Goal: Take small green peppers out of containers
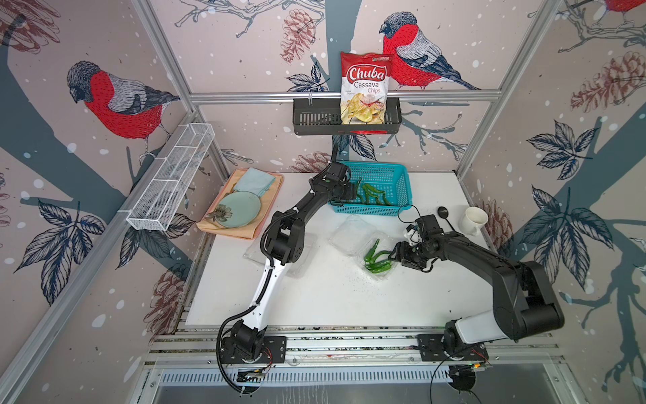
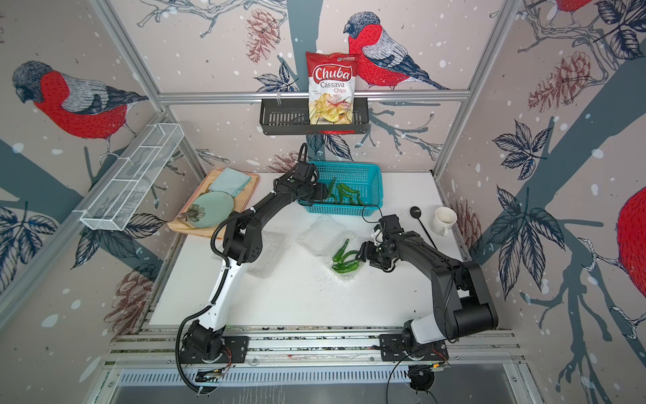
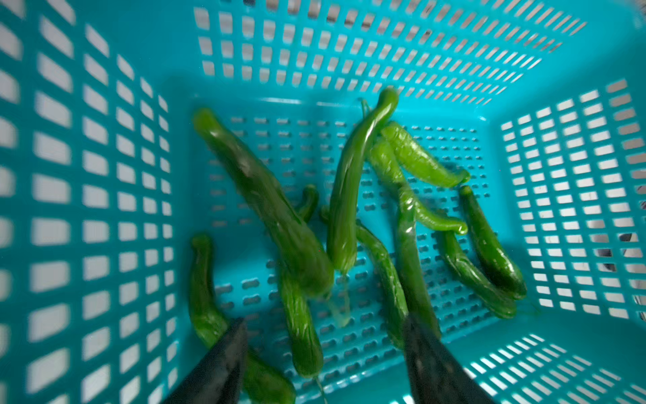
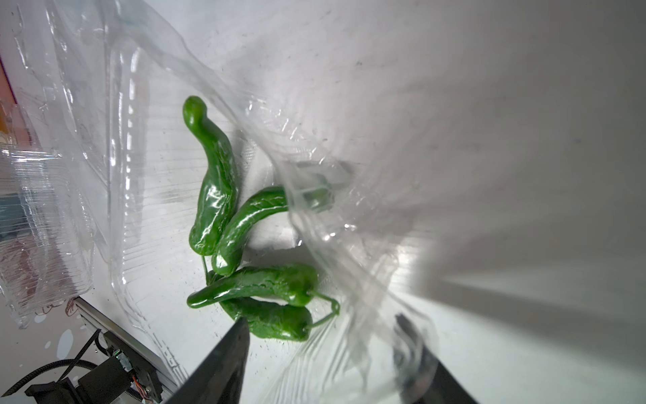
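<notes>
Over the left end of the turquoise basket (image 1: 397, 211), my left gripper stands open, its fingertips apart. Several green peppers are inside the basket. Two of them, a long dark pepper (image 3: 269, 208) and a lighter upright pepper (image 3: 350, 181), look slightly blurred and closer to the camera; whether they touch the floor I cannot tell. A clear plastic container (image 4: 131, 202) on the table holds several more, among them a curved pepper (image 4: 215, 181). My right gripper is open at its right side, the clear wall passing between and over the fingers.
An empty-looking clear container (image 2: 269, 252) lies left of centre, partly behind the left arm. Beyond it are a wooden board (image 1: 210, 216) and green plate (image 1: 241, 210). A black ladle (image 1: 442, 212) and white mug (image 1: 474, 220) stand at right. The front table is clear.
</notes>
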